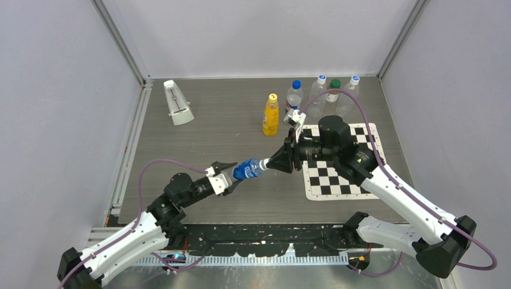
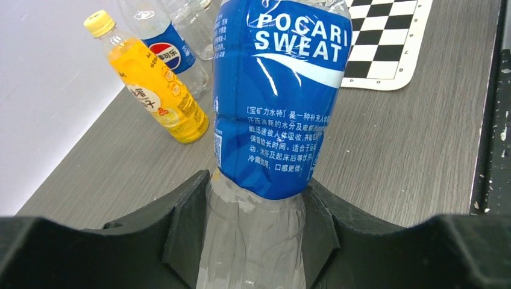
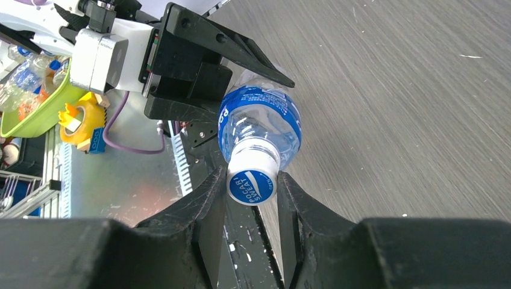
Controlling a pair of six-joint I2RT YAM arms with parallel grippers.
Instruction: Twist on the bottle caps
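Note:
A blue-labelled Pocari Sweat bottle [image 1: 247, 170] [image 2: 278, 96] lies tilted nearly horizontal, with my left gripper [image 1: 230, 174] shut on its body, its neck pointing right. My right gripper [image 1: 271, 162] is shut on a white cap [image 3: 252, 185] with a blue top, which sits at the bottle's mouth in line with the neck. Whether the cap is on the threads I cannot tell.
A yellow bottle [image 1: 270, 117] and several other bottles [image 1: 294, 95] stand at the back right. A checkerboard [image 1: 325, 189] lies under the right arm. A white metronome-like object [image 1: 178, 105] stands at the back left. The table's middle left is clear.

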